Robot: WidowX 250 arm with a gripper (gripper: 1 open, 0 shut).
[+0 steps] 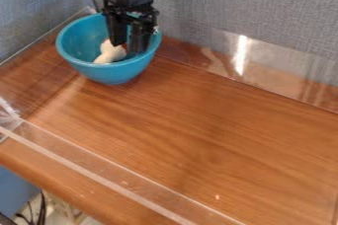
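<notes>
A blue bowl (pixel 79 59) sits at the back left of the wooden table. In it lies a pale mushroom-like object (pixel 109 53), its top now hidden behind my gripper. My black gripper (pixel 126 41) is down in the bowl around or just above this object. Whether its fingers close on it cannot be made out.
The wooden table (pixel 199 150) is bare to the right and front. Grey textured walls (pixel 251 22) with clear panels along their base border the back and left.
</notes>
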